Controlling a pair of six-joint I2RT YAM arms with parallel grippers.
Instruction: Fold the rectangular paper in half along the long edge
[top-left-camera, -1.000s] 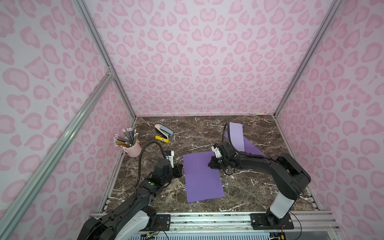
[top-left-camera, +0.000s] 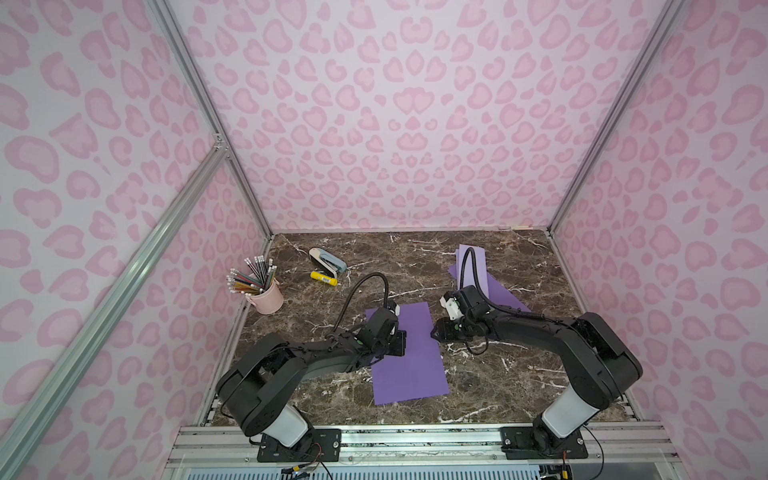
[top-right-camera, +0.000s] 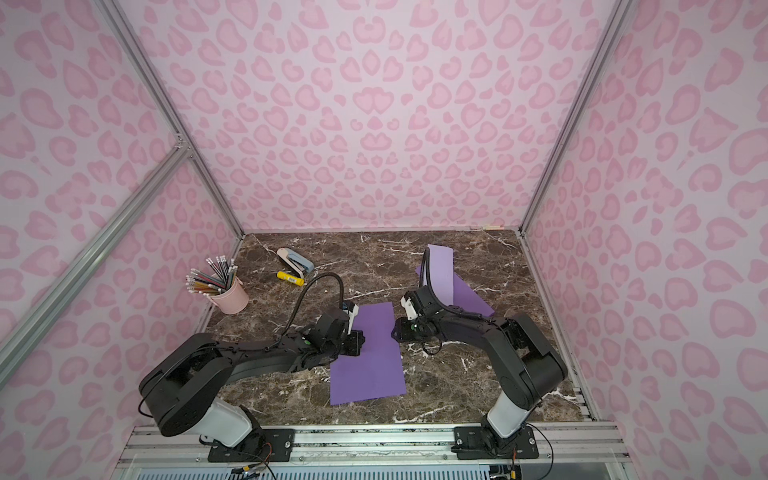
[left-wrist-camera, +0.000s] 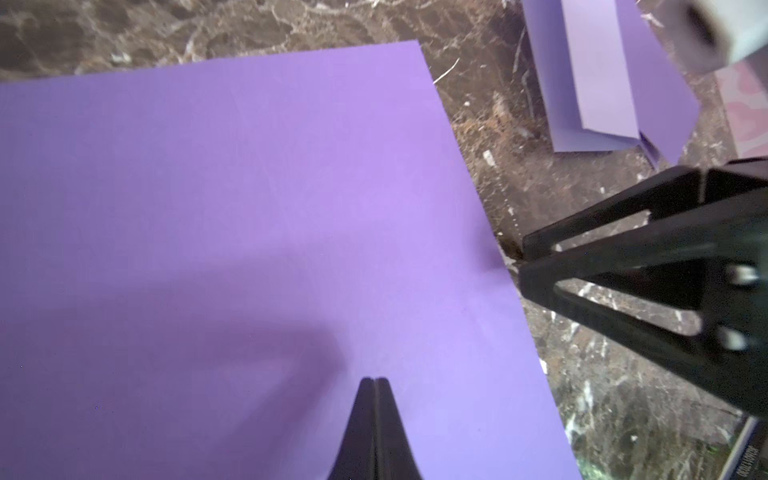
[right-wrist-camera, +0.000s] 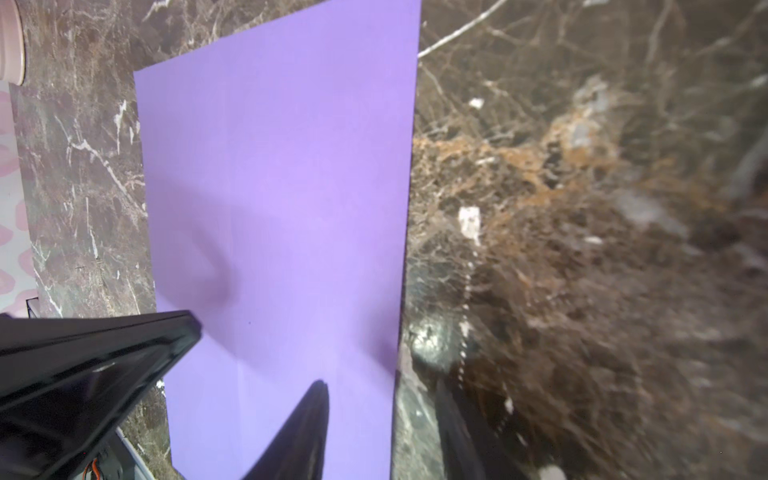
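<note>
The purple rectangular paper (top-left-camera: 412, 380) lies flat and unfolded on the marble table, its long edges running from near to far. Above it, away from its edges, hovers my left gripper; the fingers are shut, with nothing showing between them. At the paper's right long edge is my right gripper, part open. In the right wrist view one finger (right-wrist-camera: 313, 416) appears over the paper (right-wrist-camera: 296, 160) and the other over bare table. Whether either tip touches the sheet, I cannot tell. A faint lengthwise line shows on the paper.
More purple sheets (top-right-camera: 441, 276) lie behind the right arm. At the back left are a stapler (top-left-camera: 327, 261) and a yellow tube (top-left-camera: 324, 278); a pink cup (top-left-camera: 268, 300) of pencils stands at the left. Table front right is clear.
My left gripper has swung right from beside the paper to over it. My right gripper has moved right, from over the sheet to its right edge. The paper looks unmoved.
</note>
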